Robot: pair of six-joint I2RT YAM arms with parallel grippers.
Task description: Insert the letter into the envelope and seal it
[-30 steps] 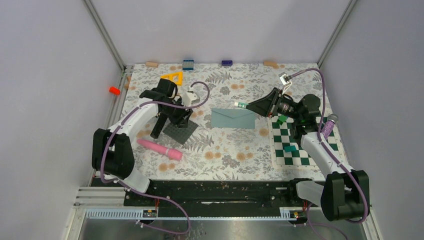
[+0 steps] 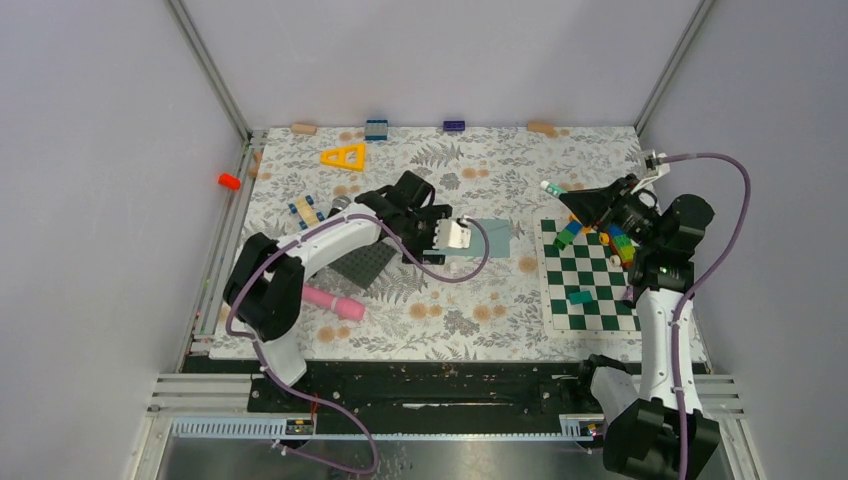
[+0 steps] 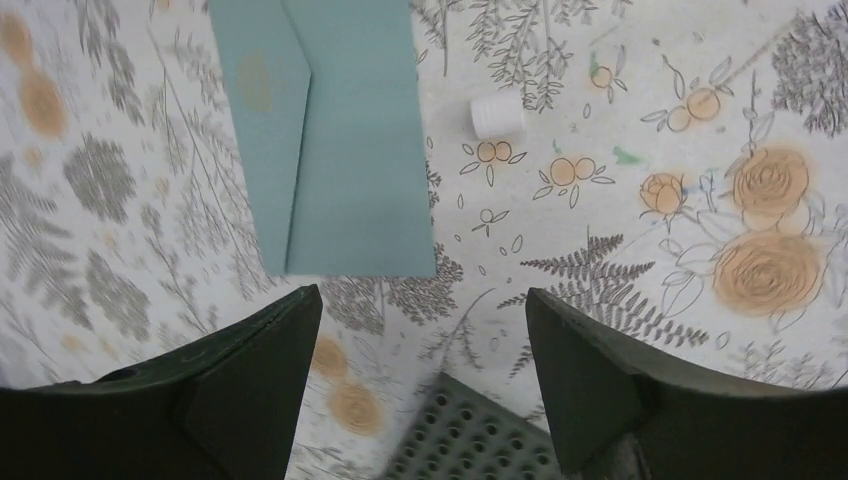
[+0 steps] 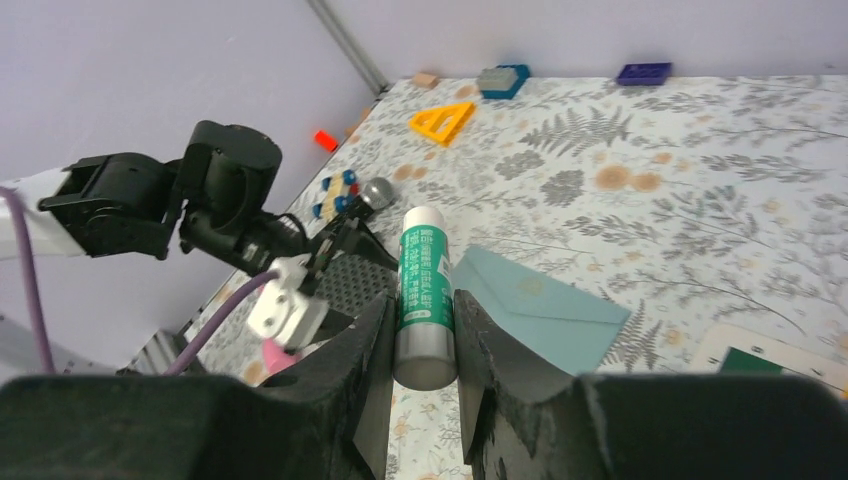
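A blue-grey envelope (image 2: 490, 240) lies flat in mid-table, its pointed flap (image 3: 262, 110) folded down over its body; no letter shows. My left gripper (image 2: 440, 236), open and empty, hangs over the envelope's left end in the top view. In the left wrist view, the envelope (image 3: 360, 190) lies beyond the fingertips. A small white cap (image 3: 497, 114) rests on the cloth beside it. Off to the right and raised, my right gripper (image 2: 570, 198) is shut on a green-and-white glue stick (image 4: 425, 270), whose white end points away from the fingers.
A chessboard (image 2: 592, 322) with several coloured blocks lies under the right arm. Left are a dark grey pad (image 2: 362, 265) and a pink bottle-like object (image 2: 335, 302). A yellow triangle (image 2: 343, 157) lies at the back. Cloth in front of the envelope is clear but for the small white cap.
My left gripper has moved right, from above the grey pad to the envelope's left end. The right gripper has swung right and back from the envelope, still with the glue stick.
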